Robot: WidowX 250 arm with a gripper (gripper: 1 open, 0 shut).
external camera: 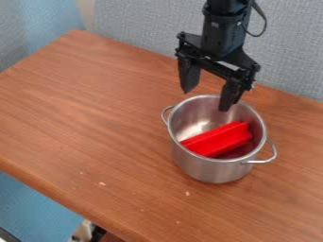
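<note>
A steel pot (214,166) with two wire handles stands on the wooden table, right of centre. Red elongated pieces (217,141) lie inside it. My black gripper (209,89) hangs above the pot's back rim, open, its two fingers spread apart with nothing between them.
The wooden table (76,104) is bare to the left and in front of the pot. A grey textured wall is behind it, and the table's front left edge runs toward the bottom, with blue floor beyond.
</note>
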